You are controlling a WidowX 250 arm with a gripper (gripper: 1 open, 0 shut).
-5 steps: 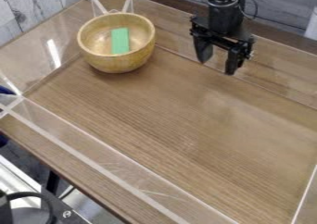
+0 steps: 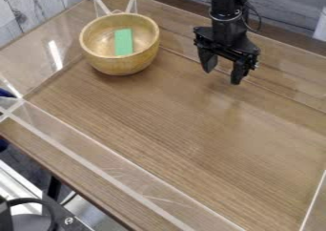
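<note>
My gripper [image 2: 227, 53] is a black robot arm coming in from the top centre, its lower part over the wooden surface; whether its fingers are open I cannot make out clearly. A yellow bowl [image 2: 137, 61] stands at the upper left, holding a green block [image 2: 124, 42]. The bowl is to the left of the gripper, apart from it.
The wooden surface [image 2: 178, 149] is clear across the middle and lower part. A dark object [image 2: 29, 219] is at the bottom left corner. Light tape strips run along the left.
The black gripper has shifted slightly left and changed its pose a little. The bowl and green block look unmoved.
</note>
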